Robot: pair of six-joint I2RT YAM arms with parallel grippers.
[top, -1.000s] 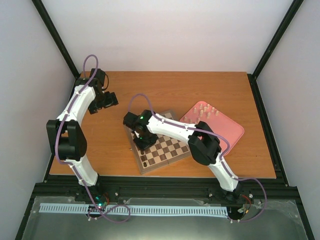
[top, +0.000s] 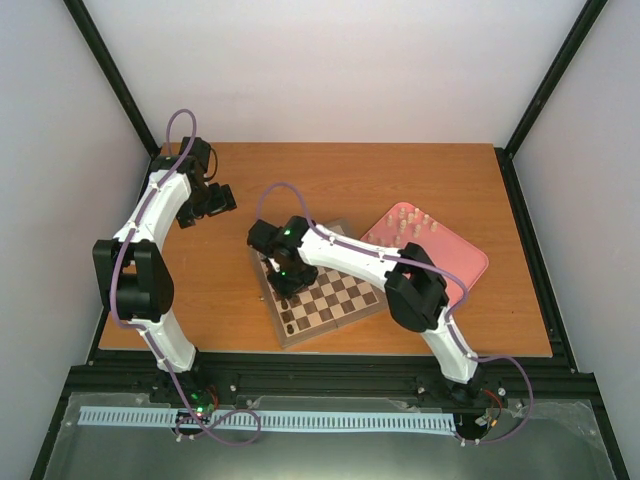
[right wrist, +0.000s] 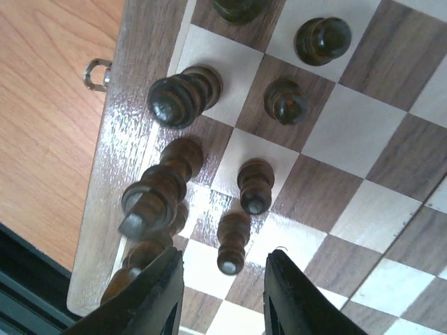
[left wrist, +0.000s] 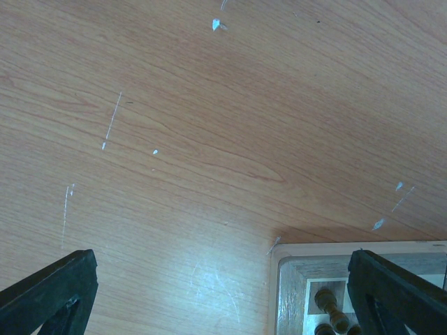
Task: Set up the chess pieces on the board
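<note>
My right gripper is open above the chessboard (right wrist: 351, 128), its fingers apart with nothing held. Below the gap, a dark pawn (right wrist: 233, 237) stands upright on a dark square. In the same pawn row are another pawn (right wrist: 255, 185) and a third pawn (right wrist: 286, 101). Along the board's edge stand taller dark pieces, among them a rook-like piece (right wrist: 183, 96) and a tall piece (right wrist: 159, 187). Just off the board's back left corner, my left gripper stands open and empty over bare table.
A pink tray (top: 462, 262) with several light pieces (top: 408, 213) lies right of the board, partly under the right arm. A metal clasp (right wrist: 98, 75) juts from the board's side. The table's back half is clear.
The left arm is unmoved.
</note>
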